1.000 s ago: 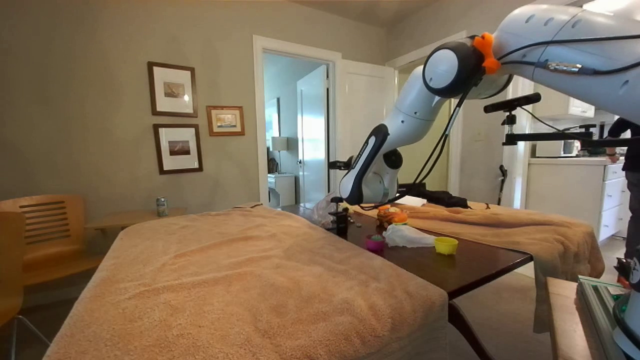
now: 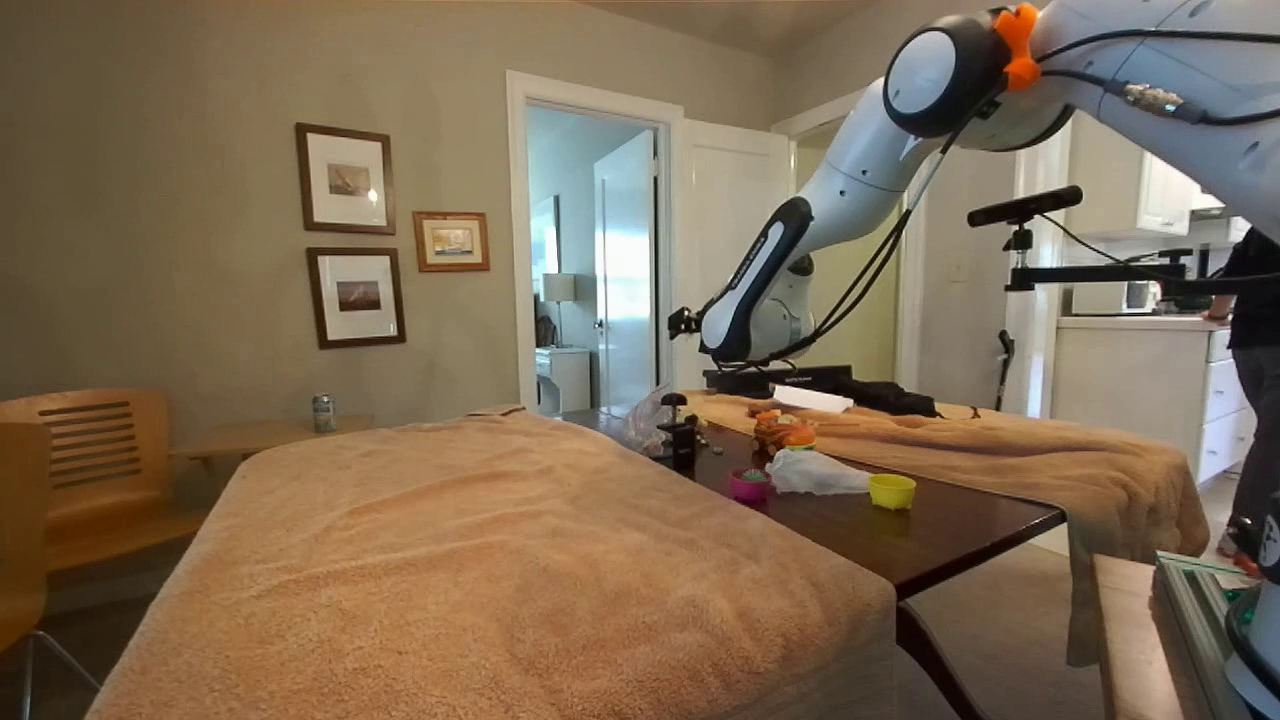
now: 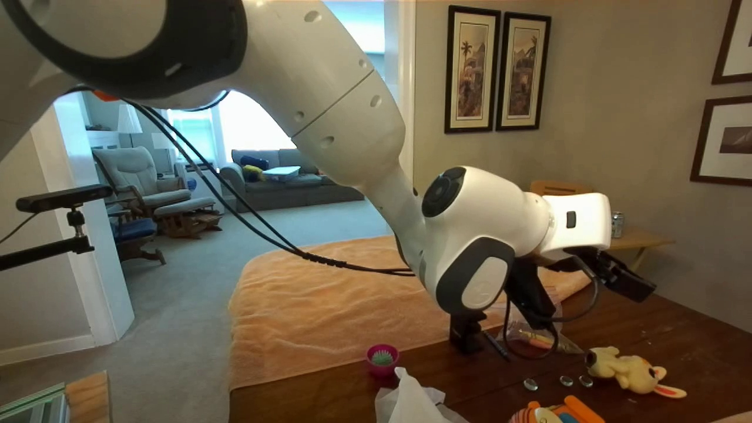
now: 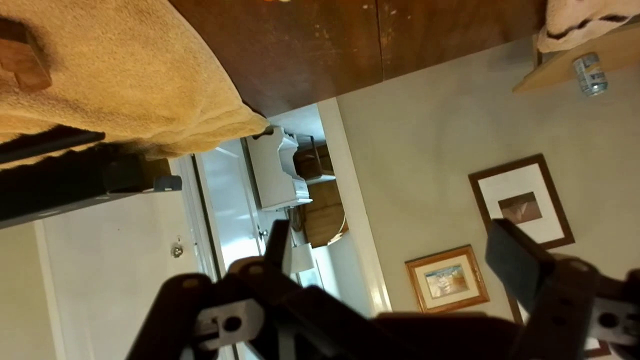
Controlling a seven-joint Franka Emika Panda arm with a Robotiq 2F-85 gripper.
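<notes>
My gripper is open in the wrist view, its dark fingers well apart with only the far wall and doorway behind the gap. It is raised above the table and touches none of the objects there. On the dark wooden table [image 2: 960, 518] stand a magenta cup [image 3: 381, 359] with a green spiky ball [image 3: 382, 358] in it and a yellow cup [image 2: 891, 491]. A crumpled white sheet [image 2: 816, 473] lies between them. Further along are an orange toy [image 2: 780, 430], a pale smooth toy bunny [image 3: 636, 373] and a few clear pebbles [image 3: 530, 384].
Tan towels [image 2: 504, 564] cover the surfaces on both sides of the table. A black clamp-like stand [image 2: 683, 438] rises at the table edge, beside a clear plastic bag [image 2: 645, 422]. A camera on a bar [image 2: 1026, 206] sticks out near the arm. Above the table there is open air.
The arm's lower part and hand have risen away from the table, and the elbow has shifted up and to the right in exterior view 1. The tabletop objects look unmoved.
</notes>
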